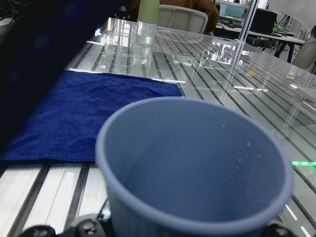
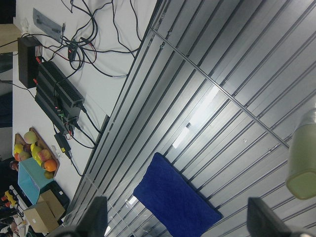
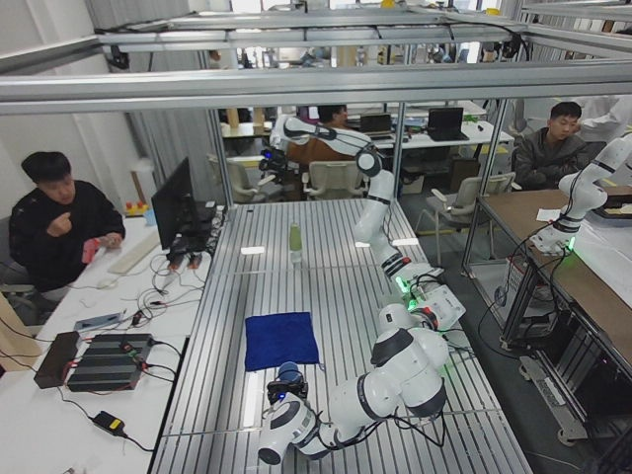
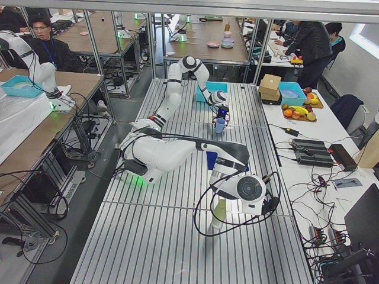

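A blue-grey cup [image 1: 192, 163] is held upright at my left gripper [image 3: 287, 387], seen also in the right camera view just beyond the dark blue cloth [image 3: 281, 341]. In the left wrist view the cup fills the foreground and hides most of the fingers; the gripper appears shut on it. A green-topped bottle [image 3: 295, 244] stands upright on the slatted metal table [image 3: 227, 405] beyond the cloth. My right gripper [image 3: 275, 163] is raised high above the far part of the table; its fingertips in the right wrist view are wide apart, open, with the bottle [image 2: 301, 163] below to one side.
A side desk [image 4: 293, 201] carries cables, black power units, a monitor, fruit [image 4: 299, 112], a cyan bin and boxes [image 4: 270, 89]. A cyan bin [image 4: 204, 92] is at the table's other end. The middle of the table is mostly clear.
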